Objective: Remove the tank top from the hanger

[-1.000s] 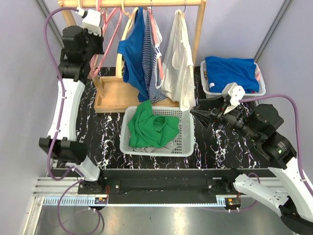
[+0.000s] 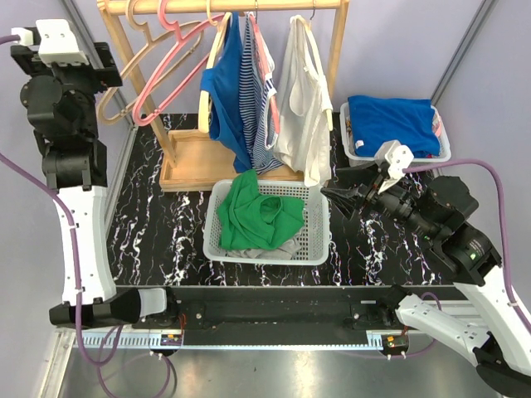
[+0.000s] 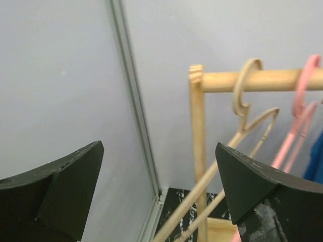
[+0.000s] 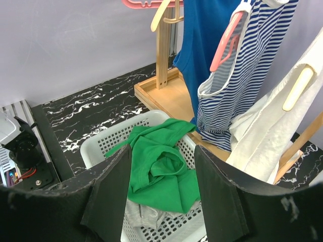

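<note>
A green garment [image 2: 261, 214] lies crumpled in the white basket [image 2: 323, 224] below the rack, over some grey cloth [image 4: 144, 214]. A pink hanger [image 2: 170, 70] and a wooden hanger [image 2: 106, 104] hang bare at the rod's left. Farther right, a blue top [image 2: 222, 95], a striped tank top [image 2: 252, 91] and whitish garments [image 2: 303, 99] are on hangers. My left gripper [image 2: 66, 62] is open and empty, left of the bare hangers and apart from them. Right of the whitish garments, my right gripper [image 2: 343, 186] stands open, nothing between its fingers.
The wooden rack [image 2: 187, 177] stands at the back centre. At the back right is another basket [image 2: 357, 155] with a blue cloth [image 2: 394, 124] inside. Black marbled table [image 2: 141, 240] is bare left of the middle basket. A wall [image 3: 45, 91] stands close on the left.
My left gripper has moved left, away from the bare hangers, and its fingers now stand wide apart. Those hangers have swung left. The right arm has hardly moved.
</note>
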